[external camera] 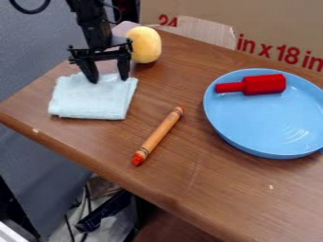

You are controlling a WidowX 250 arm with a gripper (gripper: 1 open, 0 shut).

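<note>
My black gripper [108, 68] hangs over a folded white cloth [89, 99] at the left of the wooden table, its fingers low at the cloth's back edge and spread apart; whether anything is between them is hard to tell. Right behind it sits a yellow oval object [144, 44]. A large orange crayon [159, 134] lies in the middle. On the right is a blue plate [259, 128] holding a red object with a handle [263, 84].
A cardboard box [259, 28] stands along the back. The table's front and left edges [51, 132] border a drop to cables and clutter. The table's front right is clear.
</note>
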